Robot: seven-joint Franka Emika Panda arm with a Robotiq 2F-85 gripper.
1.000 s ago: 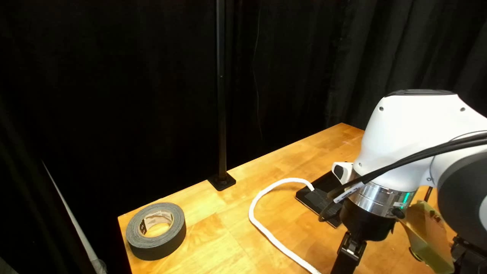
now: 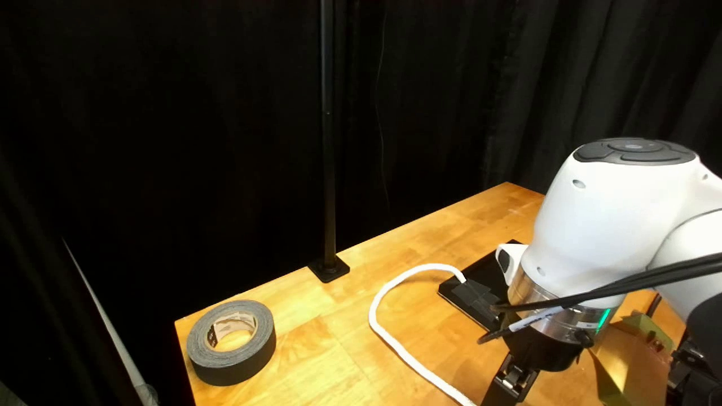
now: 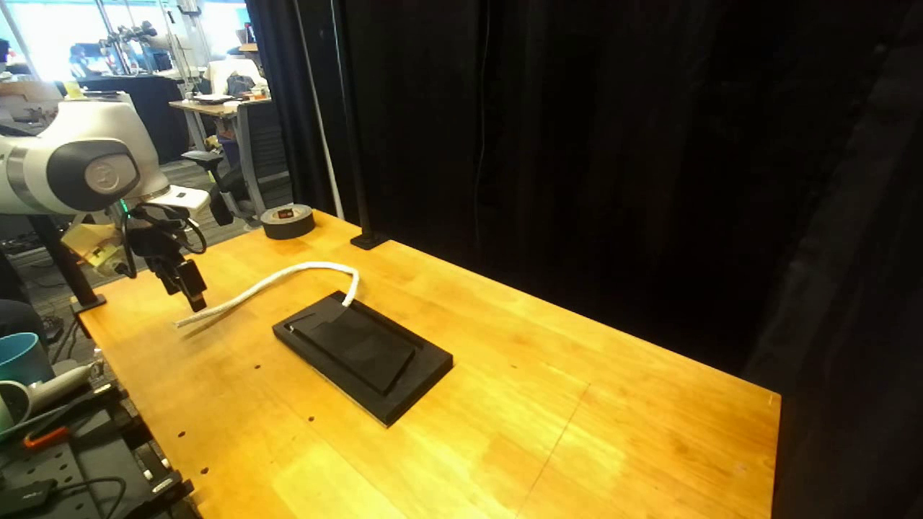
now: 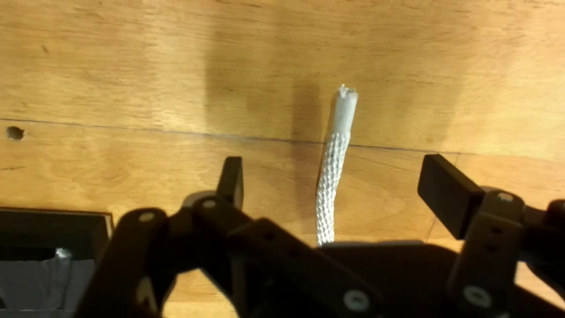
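A white braided rope [image 3: 301, 269] curves over the wooden table, one end meeting the black tray-like block [image 3: 417, 386] where dark tape covers it. Its loose end [image 4: 345, 106] shows in the wrist view, lying between my widely parted fingers and touching neither. My gripper is open, pointing down above that end, with nothing held. From the second exterior view, the gripper [image 3: 192, 298] hangs just over the table beside the rope's tip. The first exterior view shows the rope's bend [image 2: 389, 298], but its loose end falls outside the frame.
A roll of dark tape [image 2: 233, 341] lies at the table corner, near a black post base [image 2: 329, 269]. Bare tabletop [image 3: 554, 415] stretches beyond the block. Cups and tools crowd a dark cart [image 3: 82, 450] alongside the table's edge.
The arm has tilted and shifted slightly, and the gripper's visible finger now sits a little further left and lower in the first exterior view. The rope, block and tape roll look unmoved.
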